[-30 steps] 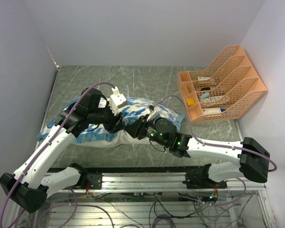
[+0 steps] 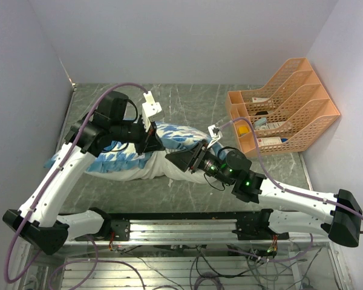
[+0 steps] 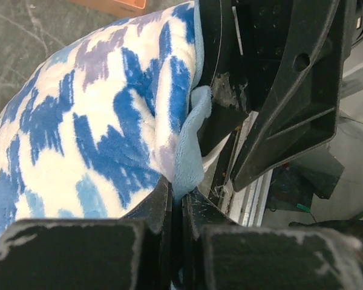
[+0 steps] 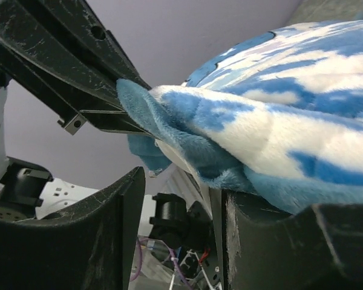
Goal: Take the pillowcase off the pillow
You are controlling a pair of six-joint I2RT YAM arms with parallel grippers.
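The blue-and-white fleece pillowcase lies across the table, crumpled under both arms. Plain white fabric shows along its near side; whether that is pillow or case I cannot tell. My left gripper is shut on the case's light-blue hem. Close by on the right, my right gripper stands part open. One of its fingers lies under or against the hem, while the other finger is clear of the cloth. Whether the first finger is inside the case is hidden.
An orange mesh organizer with several small items stands at the back right. The grey table is clear behind the pillow. A metal frame with cables lies beyond the table's front edge.
Both grippers have shifted slightly to the right, and the right arm has swung outward. The right gripper's fingers look wider apart. The cloth between the grippers has been drawn along a little.
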